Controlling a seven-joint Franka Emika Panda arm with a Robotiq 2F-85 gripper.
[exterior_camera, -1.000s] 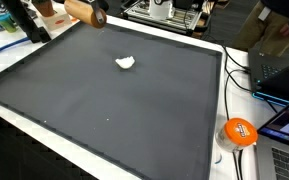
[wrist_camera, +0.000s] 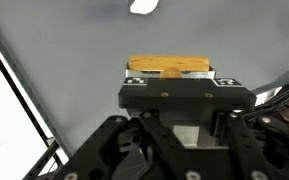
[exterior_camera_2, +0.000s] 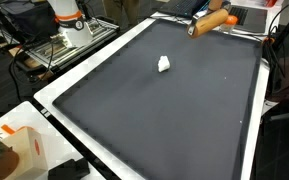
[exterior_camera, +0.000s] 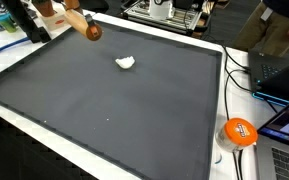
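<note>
A wooden cylinder-like piece [exterior_camera: 82,24] is held up over the far left part of the dark tabletop [exterior_camera: 104,90] in exterior view 1. Exterior view 2 shows the same wooden piece [exterior_camera_2: 208,22] near the top. In the wrist view it lies crosswise as a light wooden bar [wrist_camera: 169,64], with a short wooden part running down to my gripper. The fingers are closed on that part, which they mostly hide. Apart from it, on the table, sits a small white object [exterior_camera: 125,62], also seen in exterior view 2 [exterior_camera_2: 164,64].
An orange-topped container [exterior_camera: 238,134] stands by the table's near right corner, beside laptops [exterior_camera: 284,156]. Several items and cables crowd the far left edge. Most of the tabletop is bare.
In exterior view 1 the wooden piece has shifted and turned, so its round end now faces more toward the camera and appears lower. The white object has stayed put.
</note>
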